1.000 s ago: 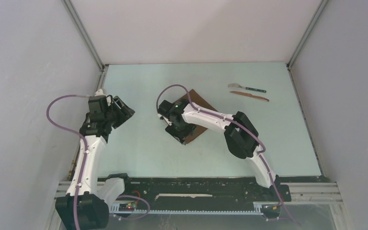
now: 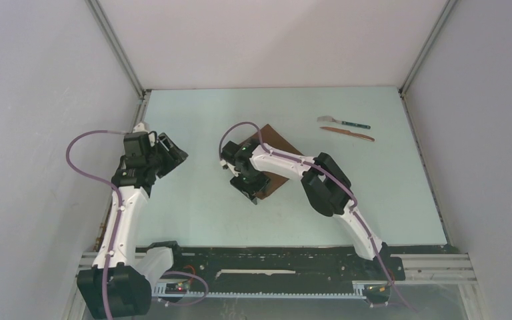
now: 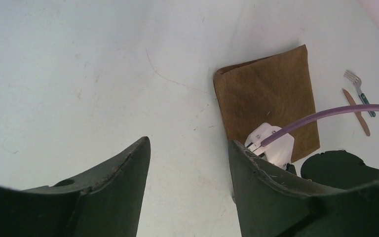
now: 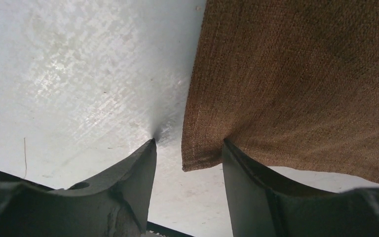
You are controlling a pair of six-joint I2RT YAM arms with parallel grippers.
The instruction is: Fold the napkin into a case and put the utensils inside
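A brown napkin (image 2: 273, 140) lies folded flat in mid-table, partly hidden under the right arm. My right gripper is low over its corner, fingers apart: one finger presses on the cloth beside the corner, the other is on bare table outside it. My left gripper hangs at the left side, away from the napkin, open and empty. A fork with a green handle (image 3: 364, 101) and a copper-coloured knife (image 2: 347, 132) lie side by side at the back right.
The table (image 2: 193, 120) is clear to the left of the napkin and at the front right. Walls border the left, back and right sides.
My right arm has shifted slightly, its gripper moving a little around the napkin's near corner. The left arm is essentially still.
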